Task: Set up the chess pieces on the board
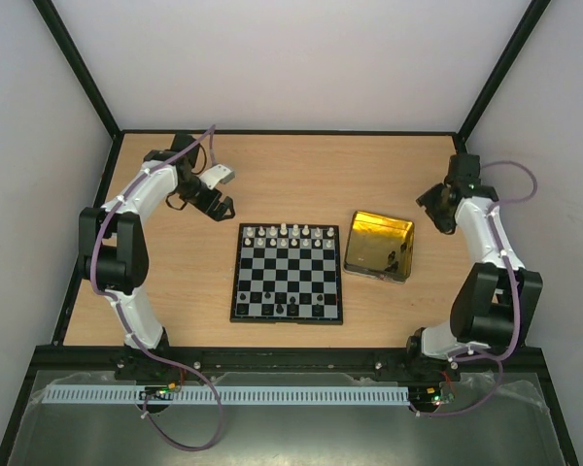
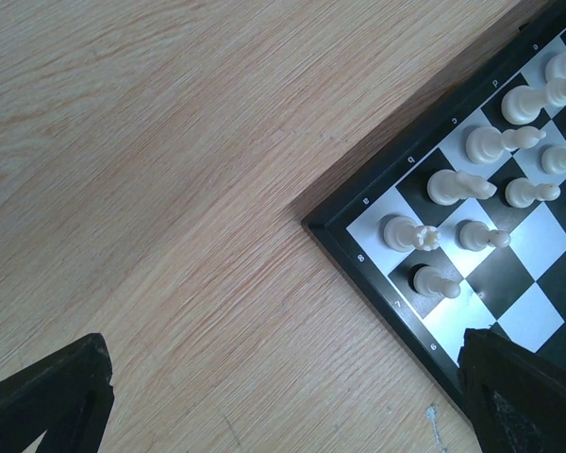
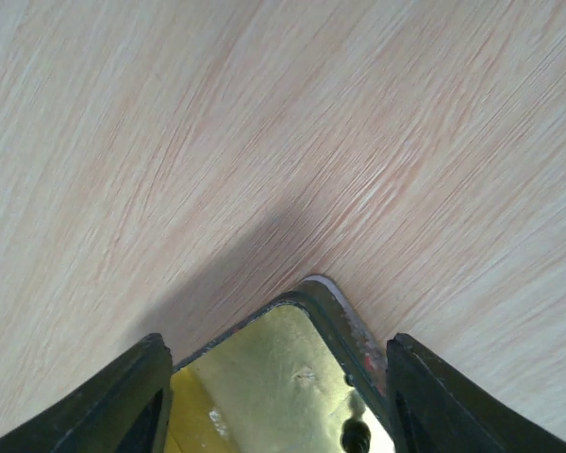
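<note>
The chessboard [image 1: 287,272] has white pieces in two rows along its far side and several dark pieces on its near side. A white rook [image 2: 410,234] stands on its corner square in the left wrist view. The gold tray [image 1: 379,243] right of the board holds a few dark pieces. My left gripper [image 1: 220,206] is open, above and left of the board, nothing between its fingers. My right gripper [image 1: 429,207] is open above the tray's far right corner, which shows between its fingers below in the right wrist view.
Bare wooden table [image 1: 311,175] lies behind the board and tray, with free room also left of the board. Dark frame rails and walls bound the table.
</note>
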